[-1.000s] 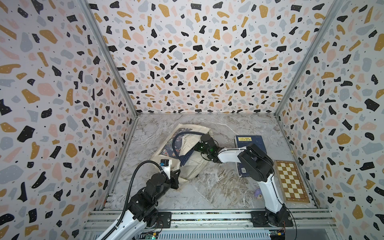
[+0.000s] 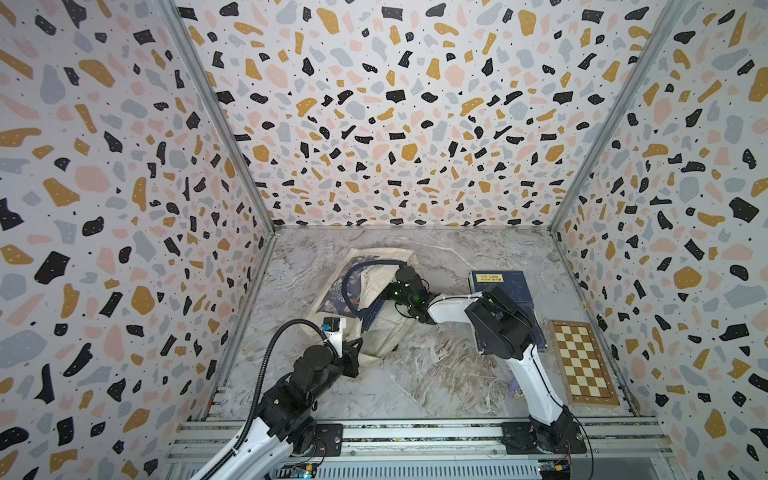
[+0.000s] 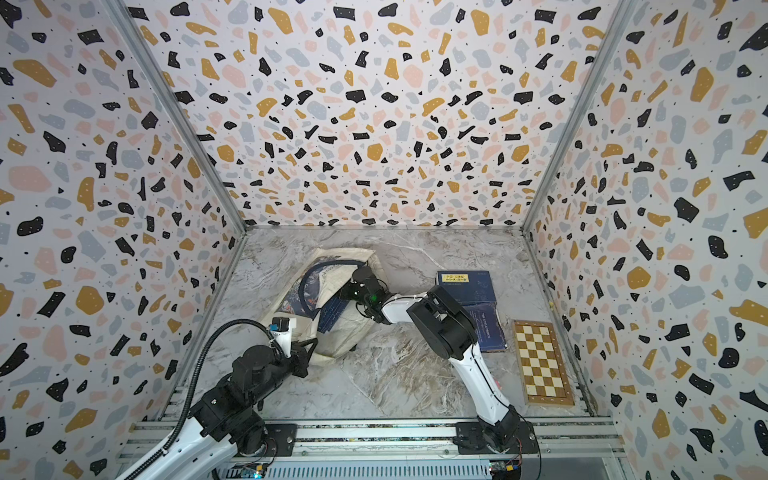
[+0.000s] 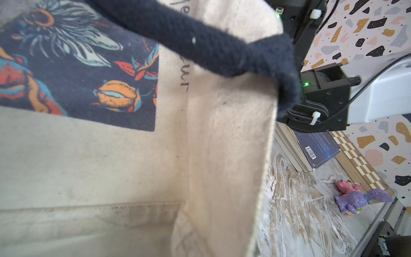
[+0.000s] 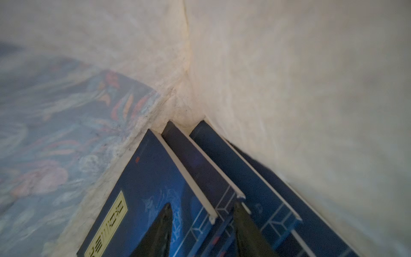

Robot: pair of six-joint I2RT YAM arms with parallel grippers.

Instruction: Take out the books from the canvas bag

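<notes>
The cream canvas bag (image 2: 389, 340) with dark handles lies open at the left of the table. Inside it, in the right wrist view, several dark blue books (image 5: 158, 184) lean fanned in a corner. My right gripper reaches into the bag with its fingers (image 5: 160, 233) parted, just in front of the books' lower corners; whether they touch a book cannot be told. At the bag's near edge is my left gripper (image 2: 353, 357), shut. Its fingertips are out of sight in the left wrist view, where the canvas and the navy handle (image 4: 205, 42) fill most of the picture.
Two groups of blue books lie on the right of the table, one with a yellow label (image 3: 464, 288), the other nearer (image 3: 489, 329). A chessboard (image 2: 584, 364) lies farther right. A purple toy (image 4: 356, 199) sits near the front edge. Front-middle marble is clear.
My right arm has shifted slightly left, its gripper deeper into the bag, and the bag's far right edge has moved a little left. The left arm has stayed put.
</notes>
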